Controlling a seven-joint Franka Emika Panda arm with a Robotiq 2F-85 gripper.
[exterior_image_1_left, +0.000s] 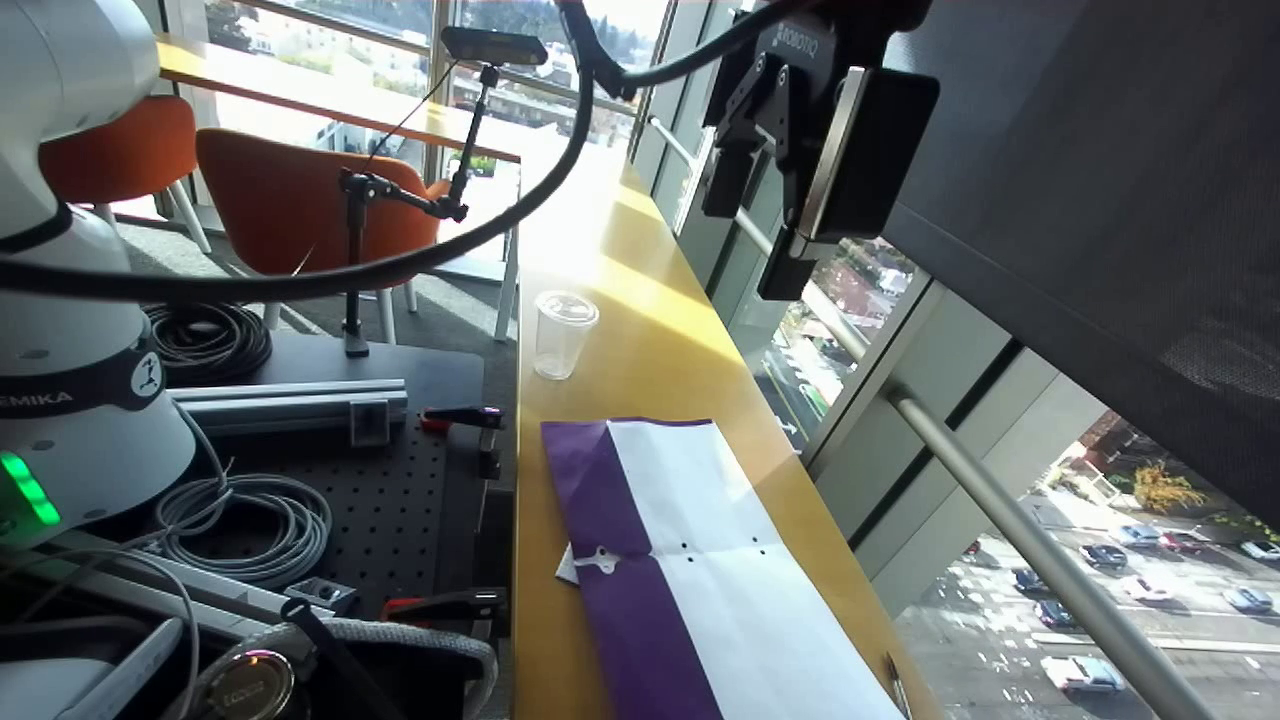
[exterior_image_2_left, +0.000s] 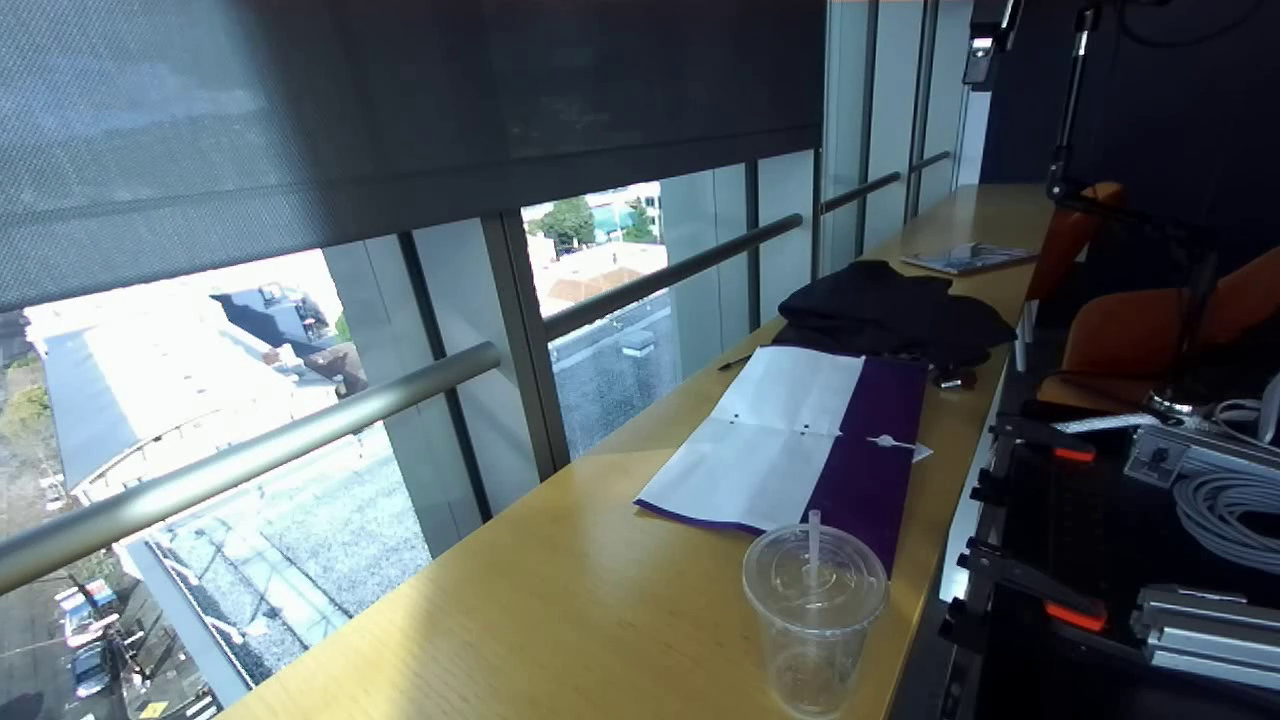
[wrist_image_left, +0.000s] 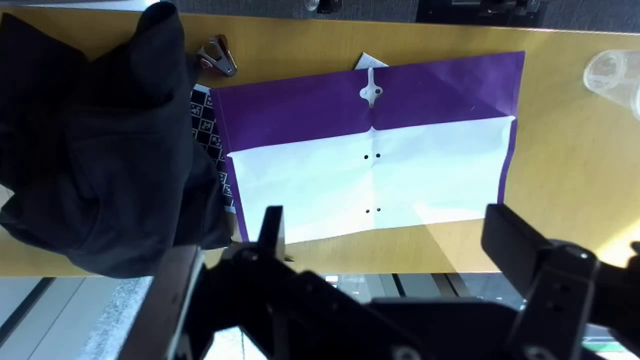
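Note:
A purple and white sheet (exterior_image_1_left: 720, 564) lies spread on the wooden table, with a fold across its middle and small holes along it. Above the window side of the table hangs my gripper (exterior_image_1_left: 744, 246), well clear of the sheet. In the wrist view its fingers (wrist_image_left: 273, 231) stand wide apart, open with nothing between them. A clear plastic cup (exterior_image_2_left: 816, 624) with lid and straw stands upright beyond one end of the sheet. Only part of that cup (wrist_image_left: 615, 75) shows at the right edge of the wrist view.
Dark cloth (wrist_image_left: 120, 150) is heaped at the sheet's other end, partly over a black-and-white patterned board (wrist_image_left: 210, 129). A small clamp (wrist_image_left: 217, 57) lies beside it. A metal rail (exterior_image_1_left: 1020, 516) runs along the windows. Bare table (exterior_image_2_left: 540, 588) lies around the cup.

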